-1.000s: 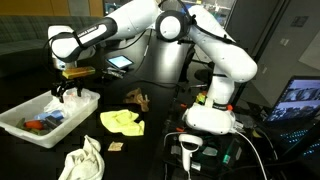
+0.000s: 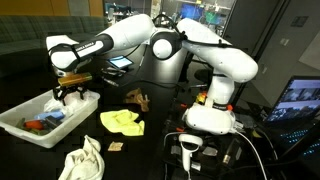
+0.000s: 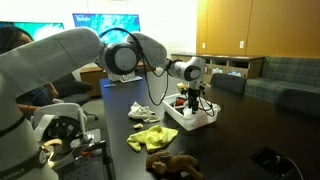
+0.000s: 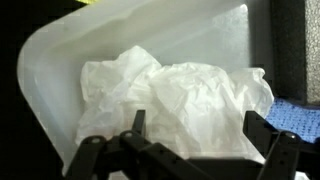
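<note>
Over the white bin [image 2: 52,140] hangs my gripper [image 2: 70,98], its fingers spread apart with nothing gripped. In the wrist view the gripper is above a crumpled white plastic bag or sheet [image 4: 165,92], with a dark fingertip [image 4: 262,130] at the right. The white material lies in the bin, beside bare floor of the bin [image 4: 205,45]. Whether the fingers touch it, I cannot tell. Also in the bin are dark, blue and red items [image 2: 40,124].
A yellow cloth [image 2: 122,122], a white cloth [image 2: 84,162] and a brown object [image 2: 137,99] lie on the dark table outside the bin. A laptop [image 2: 295,105] stands at the far right. Open table lies right of the bin in the second exterior view.
The gripper has shifted slightly left and down over the bin. The cloths and the bin have stayed where they were.
</note>
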